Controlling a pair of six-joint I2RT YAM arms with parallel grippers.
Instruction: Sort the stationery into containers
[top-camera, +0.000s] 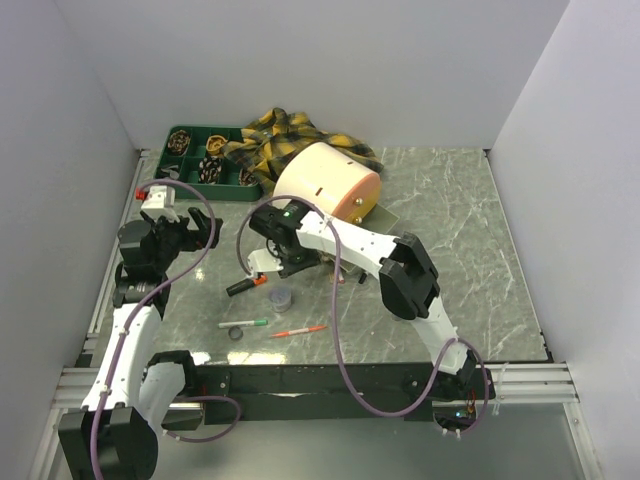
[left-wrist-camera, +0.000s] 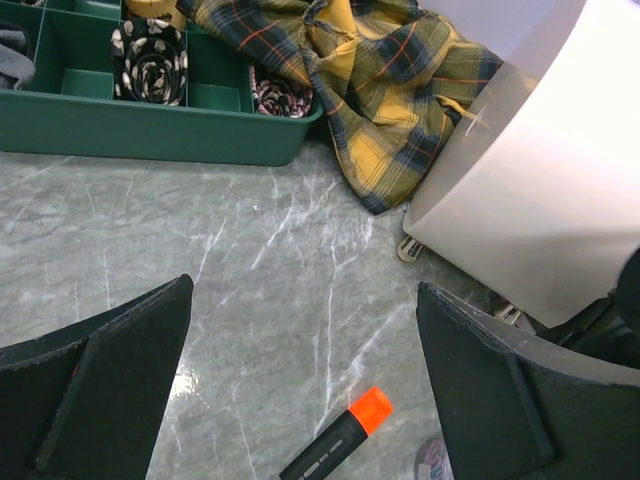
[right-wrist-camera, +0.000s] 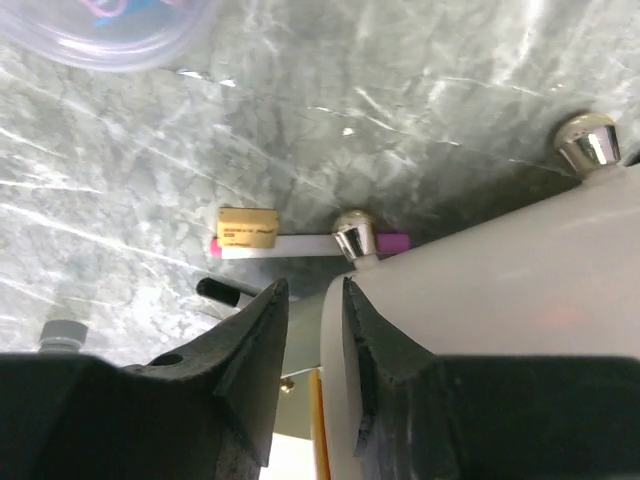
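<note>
A black marker with orange cap (left-wrist-camera: 335, 440), a green pen (top-camera: 243, 323), an orange pen (top-camera: 298, 330) and a clear round container (right-wrist-camera: 110, 30) lie on the table. In the right wrist view a small tan block (right-wrist-camera: 247, 226) touches a white-and-pink pen (right-wrist-camera: 300, 245). My right gripper is over the front of a white drum-shaped organiser (right-wrist-camera: 480, 280), fingers part apart; whether it grips anything is unclear. My left gripper stands open at the left, above bare table, nothing between its fingers.
A green compartment tray (top-camera: 205, 190) and plaid cloth (top-camera: 275, 145) are at the back. The right side of the table (top-camera: 470, 250) is clear. A dark ring (top-camera: 236, 333) lies near the front.
</note>
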